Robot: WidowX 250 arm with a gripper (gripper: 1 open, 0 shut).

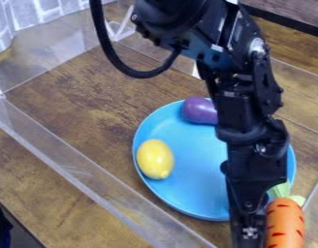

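Observation:
My black gripper (pixel 252 218) reaches down over the right side of a blue plate (pixel 181 194), its lower end beside an orange carrot (pixel 285 228) with pale green top at the bottom right. The fingers are dark and overlap, so their spacing is hard to make out. A yellow egg-shaped object (pixel 155 158) lies on the plate's left, and a purple eggplant-like object (pixel 197 110) at its back, partly behind the arm.
The wooden table (pixel 71 102) is clear to the left. A transparent edge strip runs diagonally along the lower left, and another edge stands at the top left.

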